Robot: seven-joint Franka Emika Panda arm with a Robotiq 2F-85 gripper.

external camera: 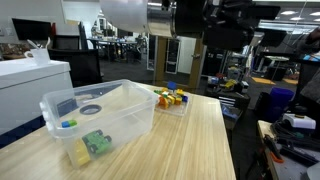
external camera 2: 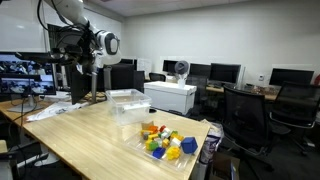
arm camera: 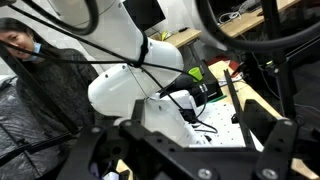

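Observation:
In the wrist view my gripper has its dark fingers (arm camera: 285, 130) standing apart at the bottom, and no object shows between them. Behind it are my own white arm base and cables. The white arm (external camera 2: 107, 42) is raised above the left end of the table in exterior view 2. A clear plastic bin (external camera: 115, 108) with a few green, blue and yellow items stands on the wooden table (external camera: 190, 145). Farther off, a shallow tray (external camera 2: 150, 151) holds several colourful blocks (external camera 2: 172, 142). My gripper is well away from both containers.
A white box (external camera 2: 170, 96) stands behind the table, with office chairs (external camera 2: 245, 115) beyond. Bare tabletop lies between the bin and the near table edge. Cables (arm camera: 165, 68) hang along the arm.

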